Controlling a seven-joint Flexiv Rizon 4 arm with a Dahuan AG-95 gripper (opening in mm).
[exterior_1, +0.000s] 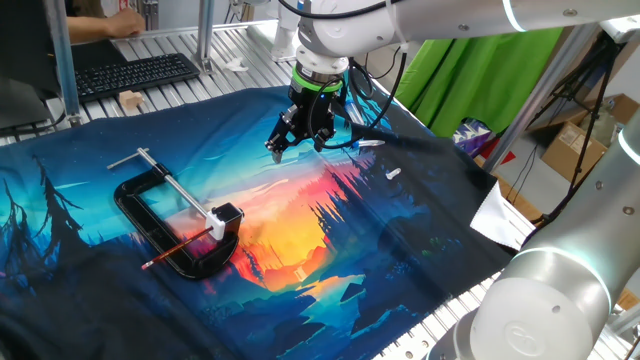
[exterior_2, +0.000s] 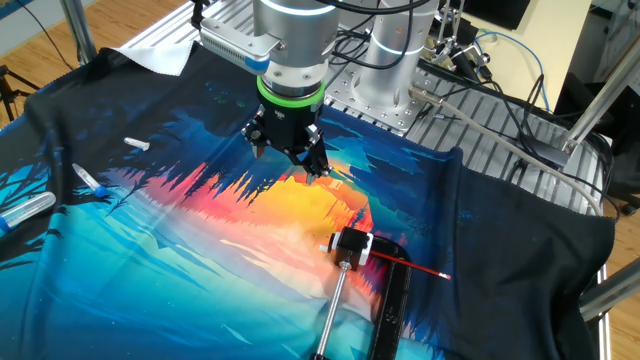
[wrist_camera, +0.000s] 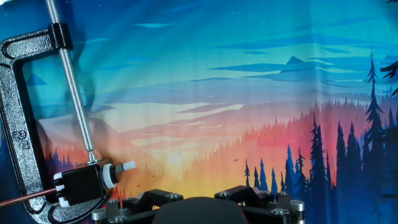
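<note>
My gripper (exterior_1: 298, 152) hangs above the printed cloth (exterior_1: 290, 235), open and with nothing between its fingers. In the wrist view its two fingers (wrist_camera: 118, 213) are spread wide at the bottom edge. A black C-clamp (exterior_1: 135, 205) lies on the cloth, apart from the gripper, to its left in exterior view 1. At the clamp's screw end is a small black block (exterior_2: 351, 245) with white parts. From that block sticks out a thin red pencil-like rod (exterior_2: 415, 264). Whether the clamp grips the block cannot be told.
A small white piece (exterior_2: 137, 144), a small tube with a blue end (exterior_2: 88, 180) and a larger clear tube (exterior_2: 28, 211) lie on the cloth. A keyboard (exterior_1: 135, 76) and a wooden block (exterior_1: 130, 99) sit beyond its edge. The cloth's centre is clear.
</note>
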